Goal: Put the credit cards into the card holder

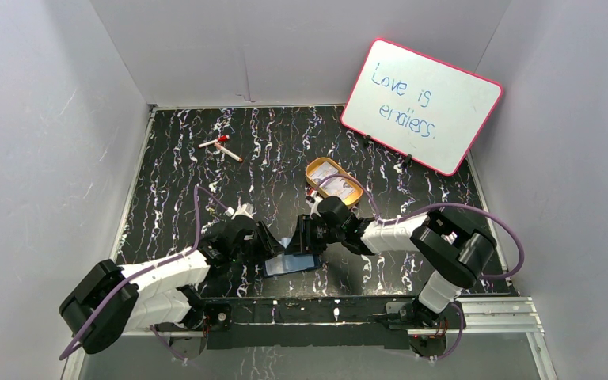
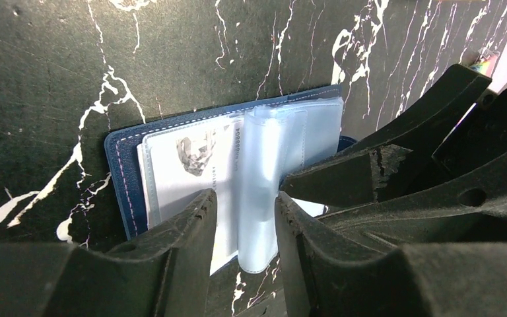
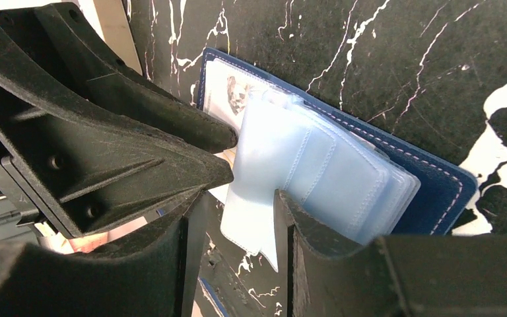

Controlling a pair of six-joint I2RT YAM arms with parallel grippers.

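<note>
The dark blue card holder (image 1: 291, 265) lies spread open near the table's front edge, with clear bluish sleeves (image 3: 323, 158) inside. In the left wrist view a white card with a grey portrait (image 2: 185, 165) shows in the holder's left side, and one sleeve (image 2: 261, 172) curls up along the middle. Over the left half, my left gripper is open, its fingers (image 2: 201, 224) apart. My right gripper is open too, low over the middle by the raised sleeves. The two grippers are close together. Whether either touches a sleeve, I cannot tell.
Behind the right gripper stands a tan oval tray (image 1: 355, 196) with white cards (image 1: 334, 180) in it. Two markers (image 1: 228, 152) lie at the back left, and a whiteboard (image 1: 419, 107) leans at the back right. The left and back of the table are mostly clear.
</note>
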